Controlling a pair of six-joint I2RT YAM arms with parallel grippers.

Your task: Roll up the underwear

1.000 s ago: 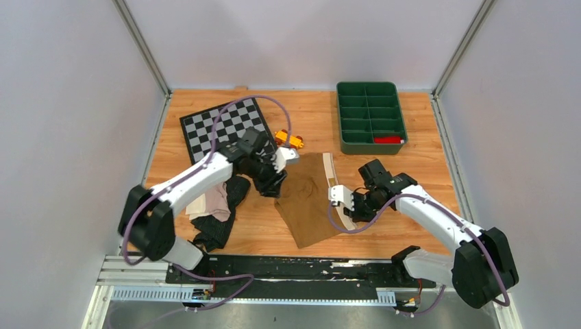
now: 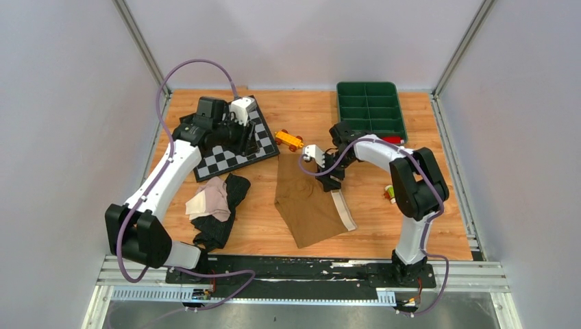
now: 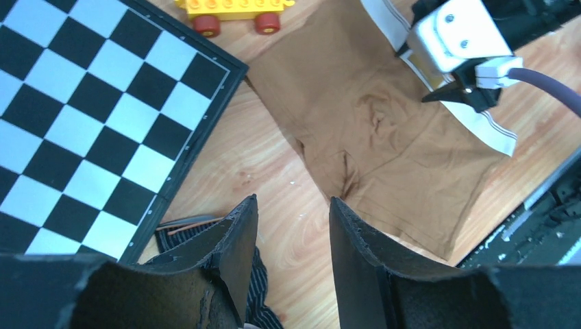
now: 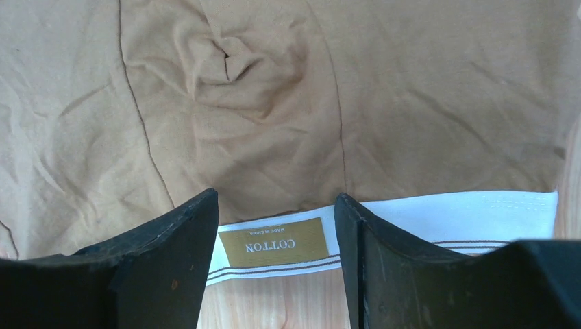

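Brown underwear (image 2: 305, 205) lies spread flat on the table, its white striped waistband with a COTTON label (image 4: 273, 243) along its right side in the top view. My right gripper hangs open low over that waistband, one finger on each side of the label; whether it touches cannot be told. My left gripper stands open above the chessboard's right part, up and left of the underwear, with nothing between its fingers.
A chessboard (image 2: 219, 159) lies back left, a yellow toy (image 2: 289, 139) beside it. Dark and pink cloths (image 2: 226, 219) lie front left. A green compartment tray (image 2: 370, 103) stands back right, a small toy (image 2: 390, 195) at the right.
My right gripper has moved back along the waistband, away from the front edge. My left gripper has moved up and left, off the underwear toward the chessboard.
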